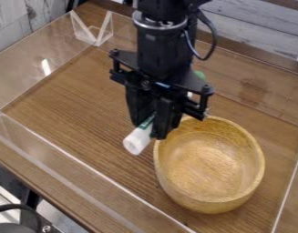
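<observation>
A black robot arm fills the upper middle, ending in my gripper [151, 122], which is shut on a white cylindrical object [138, 137]. The white object hangs tilted below the fingers, just left of a round golden-tan wooden bowl [207, 169] on the wooden table. The gripper's body partly hides whatever is behind it; a small green thing [201, 76] peeks out behind the arm on the right.
The wooden table [78, 109] is clear at the left, bounded by transparent walls along its left and near edges. A white wall runs along the back. A black cable lies at the lower left corner.
</observation>
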